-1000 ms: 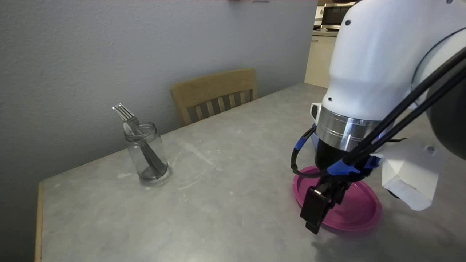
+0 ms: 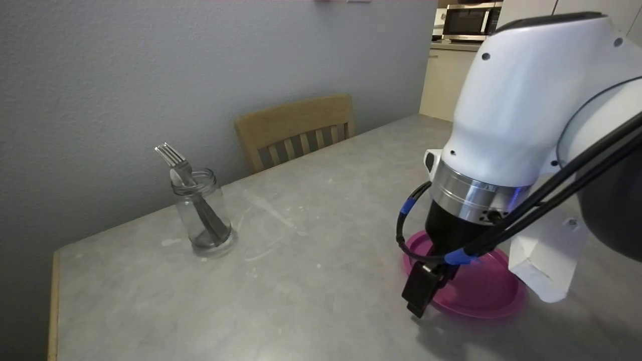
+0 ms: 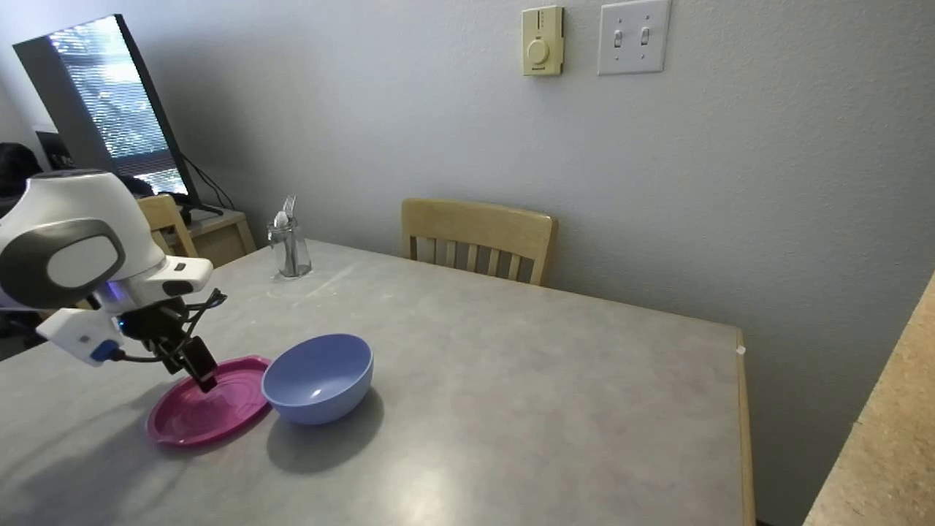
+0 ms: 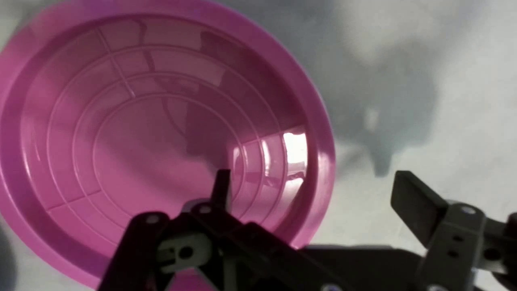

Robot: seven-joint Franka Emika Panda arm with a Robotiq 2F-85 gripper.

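A magenta plate [image 4: 160, 131] lies on the table, partly covered by my arm in exterior view 1. My gripper stands open above its rim: in the wrist view one finger is over the plate's inside and the other over bare table beyond the rim. Only the plate's rim shows between them. From the side, the gripper [image 3: 207, 378] points down over the plate [image 3: 188, 419]. A blue bowl [image 3: 319, 381] sits right beside the plate in exterior view 2; my arm hides it in exterior view 1.
At the table's wall side stands a glass jar [image 2: 207, 231] holding forks and other cutlery. A wooden chair [image 2: 295, 123] backs against the table edge. The tabletop [image 3: 561, 412] right of the bowl is clear in exterior view 2.
My gripper has shifted a little to the left in exterior view 1, and the upper arm sits lower in the picture. The plate and jar look unmoved.
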